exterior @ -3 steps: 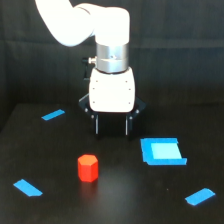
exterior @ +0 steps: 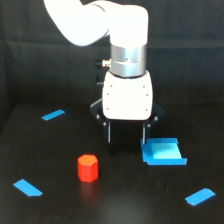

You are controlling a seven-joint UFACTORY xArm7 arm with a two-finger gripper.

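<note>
The white robot arm hangs from the top of the view, its gripper point(exterior: 127, 131) over the dark table, just up and left of a blue-edged square point(exterior: 163, 152) with a pale middle. The two dark fingers stand apart, with nothing visible between them. A red hexagonal block point(exterior: 88, 168) sits on the table toward the front left of the gripper, clear of it.
Short blue tape strips lie at the back left point(exterior: 53, 115), front left point(exterior: 27, 188) and front right point(exterior: 200, 197). The dark table point(exterior: 120, 200) is otherwise mostly bare.
The arm and gripper have shifted to the right, toward the blue square. The red block has not visibly moved.
</note>
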